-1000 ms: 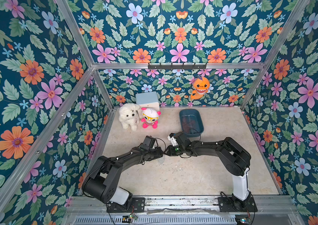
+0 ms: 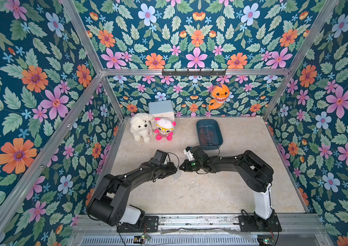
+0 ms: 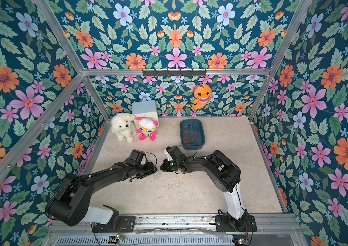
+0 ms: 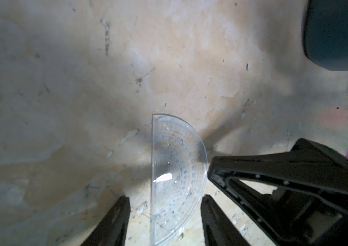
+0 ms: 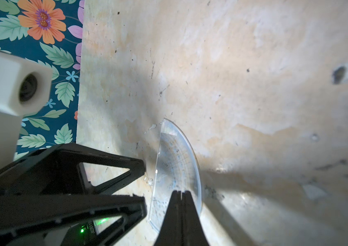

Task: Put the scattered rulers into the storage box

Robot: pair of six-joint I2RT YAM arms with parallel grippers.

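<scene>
A clear protractor [image 4: 174,176] lies flat on the table between the two grippers, seen in both wrist views. My left gripper stands part open over it, its fingertips either side of the protractor's lower half, nothing seen gripped. My right gripper is shut just over the protractor, with nothing visible between its fingers. The blue storage box [image 2: 209,127] sits at the back middle right; faint reddish shapes show inside it, too unclear to name.
A white plush dog [image 2: 141,127], a pink-white plush toy [image 2: 164,129] and a pale box [image 2: 160,106] stand at back left. An orange shark figure [image 2: 219,96] is at the back wall. The table's front and right side are clear.
My right gripper has shifted slightly toward the front and left over the last second. Its fingers closed over the clear protractor but came together without catching it. My left arm has moved only slightly; the toys and box are unchanged.
</scene>
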